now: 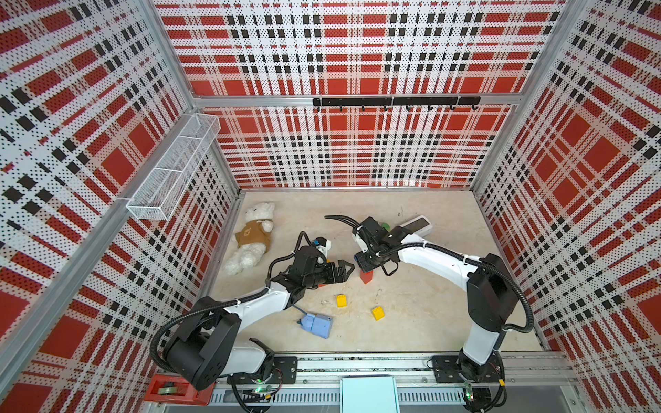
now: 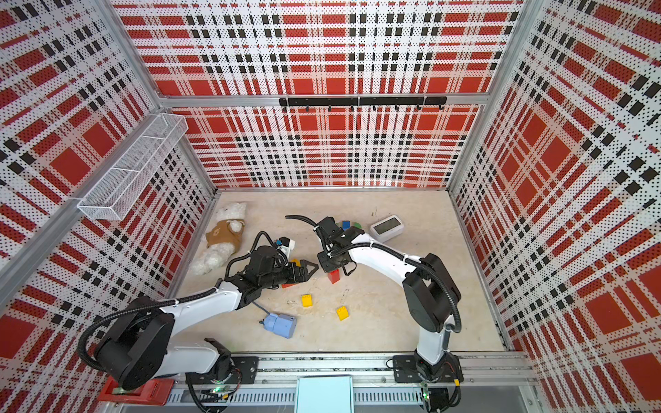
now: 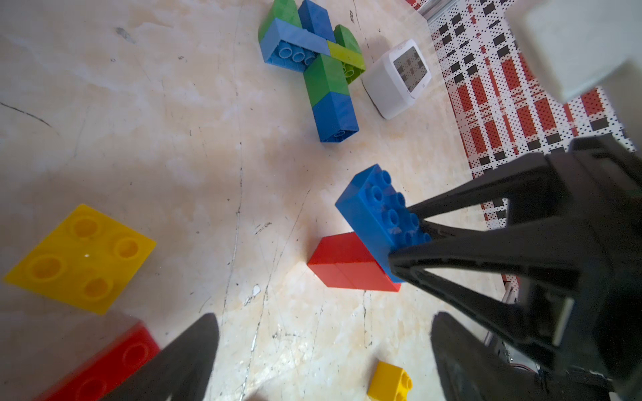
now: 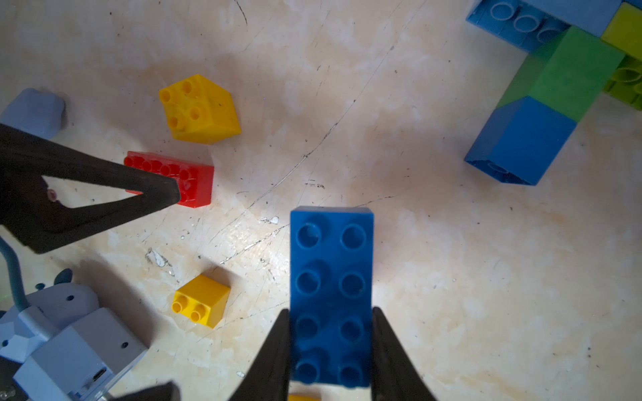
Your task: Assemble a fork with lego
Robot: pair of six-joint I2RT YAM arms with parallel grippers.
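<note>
My right gripper is shut on a blue brick (image 4: pixel 331 267) with studs facing up. In the left wrist view, that blue brick (image 3: pixel 376 217) is over a red brick (image 3: pixel 351 264) on the table; whether they are joined, I cannot tell. The red brick is hidden in the right wrist view. My left gripper stands open, nothing between its fingers, to the left of the pair. At the back lies a built piece of green, blue, light blue and lime bricks (image 3: pixel 324 77), its prongs pointing away.
Loose bricks lie around: a yellow one (image 4: pixel 200 110), a longer red one (image 4: pixel 194 177) by the left gripper and a small yellow one (image 4: pixel 202 300). A white device (image 3: pixel 398 79) sits behind, a blue-grey object (image 1: pixel 316 325) at front left, a teddy bear (image 1: pixel 254 237) far left.
</note>
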